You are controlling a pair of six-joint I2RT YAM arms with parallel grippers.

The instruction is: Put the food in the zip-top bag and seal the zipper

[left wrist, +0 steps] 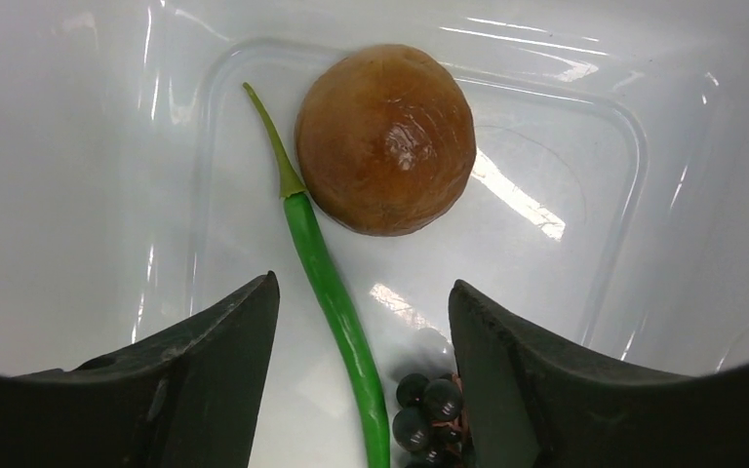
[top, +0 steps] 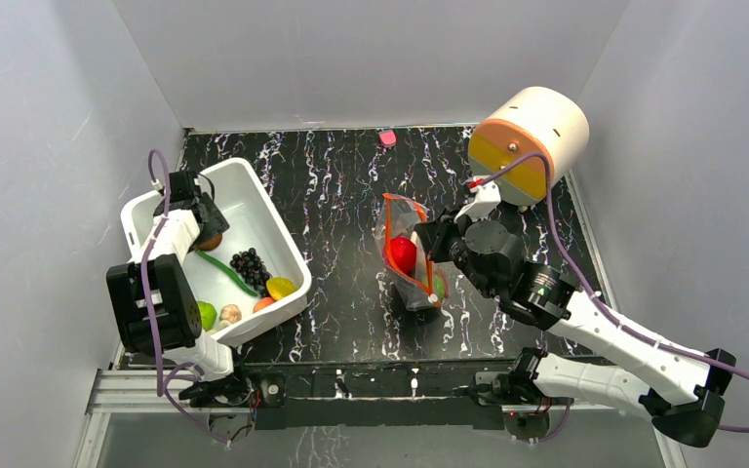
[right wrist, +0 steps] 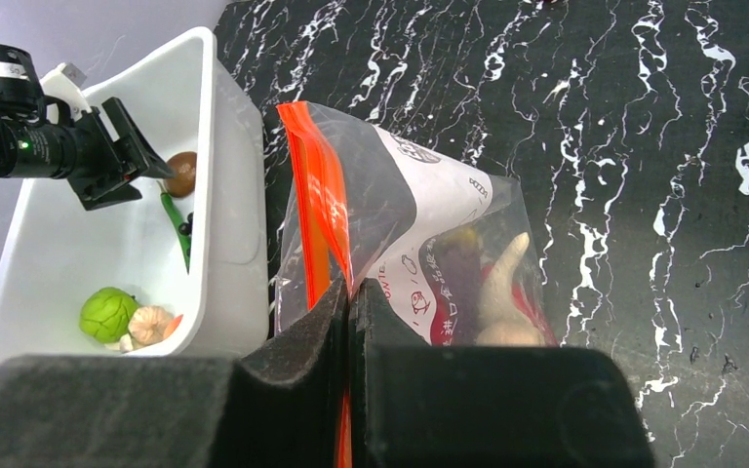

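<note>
In the left wrist view my left gripper is open, its fingers well apart and nothing held. Beyond its fingertips lies a round brown food item (left wrist: 385, 141) in the white bin. A green chili pepper (left wrist: 324, 273) runs beside it, partly within the span of the fingers. Dark grapes (left wrist: 434, 414) show near the right finger. My right gripper is shut on the orange-trimmed edge of the clear zip top bag (right wrist: 458, 205). The bag stands with its mouth spread, a red food item (top: 403, 254) and other food inside.
The white bin (top: 290, 261) also has a yellow item (top: 280, 288), a green one (top: 207, 315), a pale garlic-like one and an orange one at its near end. A pink block (top: 387, 138) and a cream drum-shaped object (top: 546, 127) stand at the back. Counter between bin and bag is clear.
</note>
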